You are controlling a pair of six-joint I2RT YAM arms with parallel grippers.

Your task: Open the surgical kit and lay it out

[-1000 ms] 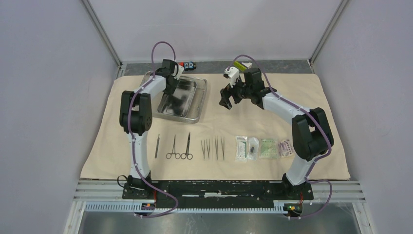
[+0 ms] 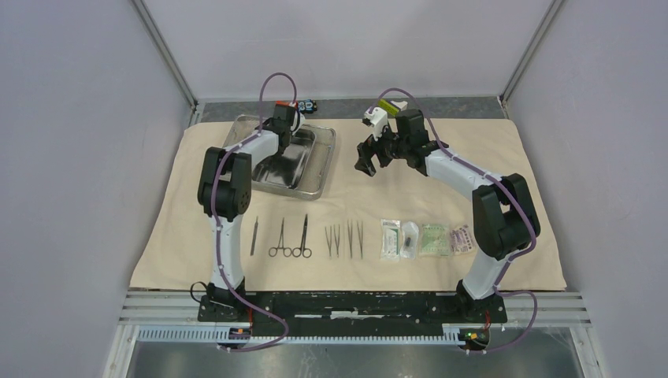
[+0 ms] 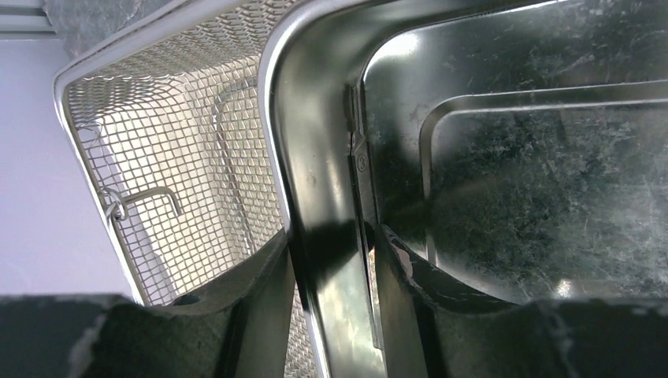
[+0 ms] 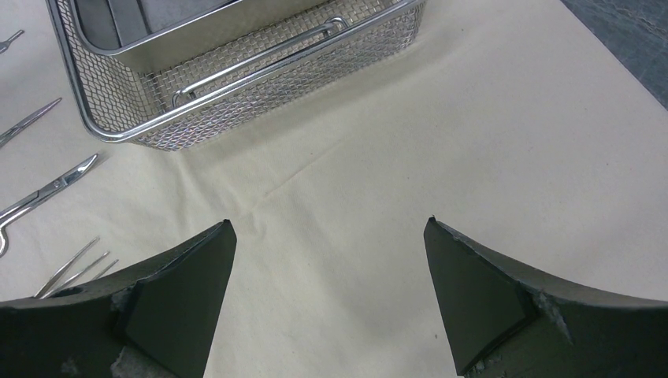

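The mesh basket point(image 2: 319, 177) holds a steel inner tray point(image 2: 295, 161). My left gripper is down at that tray's side wall, fingertips part open; in the left wrist view a thin flat metal instrument point(image 3: 362, 173) lies along the wall beside them, and whether it is between them is unclear. My right gripper stands open and empty over the cloth, right of the basket. Along the front lie a thin instrument point(image 2: 254, 236), scissor-like tools point(image 2: 305, 232), several tweezers point(image 2: 350, 236) and several packets point(image 2: 434, 239).
A grey strip point(image 2: 457, 106) behind the cloth holds small coloured objects point(image 2: 307, 105). The cloth point(image 2: 410, 197) between the right gripper and the front row is bare, as is its left side.
My left arm has shifted to the right and slightly toward the front over the tray. The right arm and laid-out items look unchanged.
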